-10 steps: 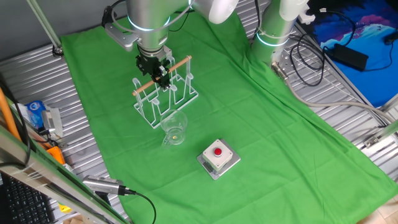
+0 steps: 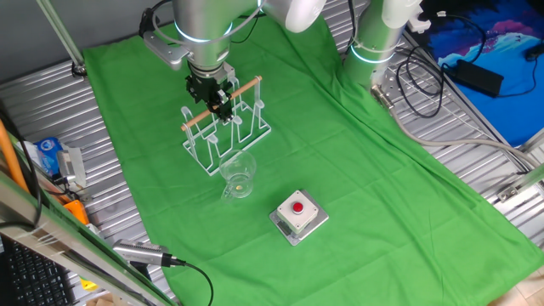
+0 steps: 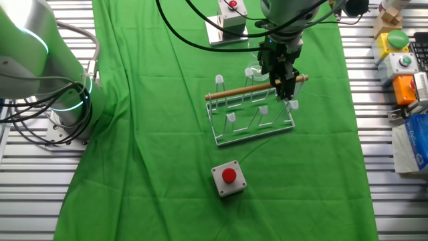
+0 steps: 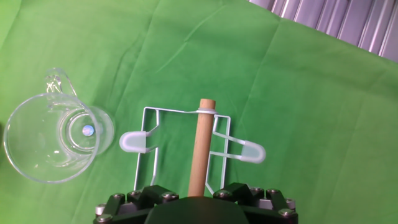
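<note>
A white wire cup rack (image 2: 212, 155) with a wooden top rod (image 2: 248, 87) stands on the green cloth. My black gripper (image 2: 223, 112) points down at the rod, close to its middle in exterior view 1. From the other side, the gripper (image 3: 286, 88) overlaps the rod toward its right end. Whether its fingers touch or enclose the rod is hidden. In the wrist view the rod (image 4: 202, 146) runs under the gripper, whose fingertips do not show clearly. Beside the rack a clear glass mug (image 4: 59, 140) rests on the cloth, its handle pointing away.
A box with a red button (image 2: 297, 211) sits on a metal plate in front of the rack. Another red-button box (image 3: 229, 178) lies on the rack's other side. Cables (image 3: 200, 45) hang across exterior view 2. Open cloth surrounds these things.
</note>
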